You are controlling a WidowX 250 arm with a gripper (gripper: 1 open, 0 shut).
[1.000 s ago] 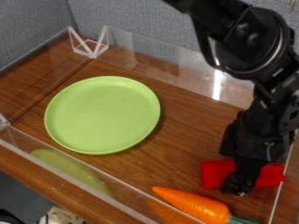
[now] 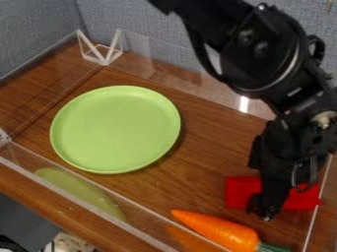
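The black arm reaches down from the top right. Its gripper (image 2: pixel 270 209) is low over a red block (image 2: pixel 241 190) at the right, its tips in front of that block; the arm hides part of the block, and whether anything lies between the fingers cannot be made out. A green plate (image 2: pixel 114 129) lies on the wooden table (image 2: pixel 198 148) at the left. An orange carrot (image 2: pixel 215 227) with a green top lies at the front, near the red block.
Clear walls edge the workspace, with a white bracket (image 2: pixel 99 54) at the back left corner. A grey panel (image 2: pixel 46 30) stands behind. The wood between plate and block is clear.
The arm and gripper have shifted very slightly around the red block. The plate, block and carrot look unchanged.
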